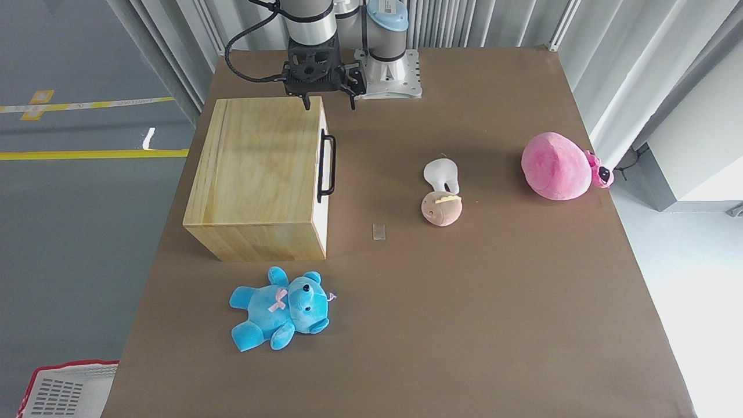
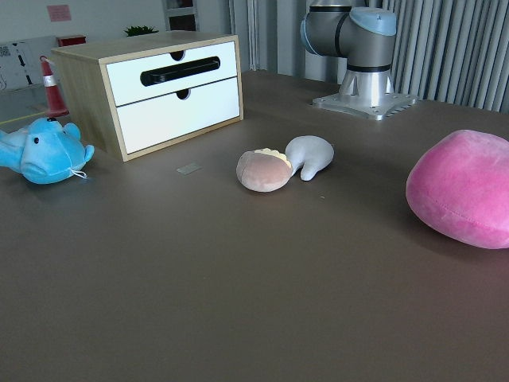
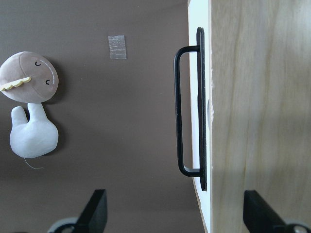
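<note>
My gripper point(image 1: 328, 101) hangs near the back end of a wooden drawer cabinet point(image 1: 247, 167). In the wrist view its two black fingers stand wide apart, nothing between them, with the black handle point(image 3: 179, 111) just beyond. The cabinet's white drawer fronts point(image 2: 179, 115) look closed and face a small plush toy, a tan head point(image 1: 442, 208) with a white body point(image 1: 442, 174). A blue bear point(image 1: 278, 310) lies near the cabinet's front end, and a round pink plush point(image 1: 555, 167) sits at the right of the table.
The table point(image 1: 487, 320) is clear at the front right and between cabinet and small plush, apart from a small translucent patch point(image 1: 379, 232). A red-rimmed white basket point(image 1: 66, 390) stands off the table at the lower left.
</note>
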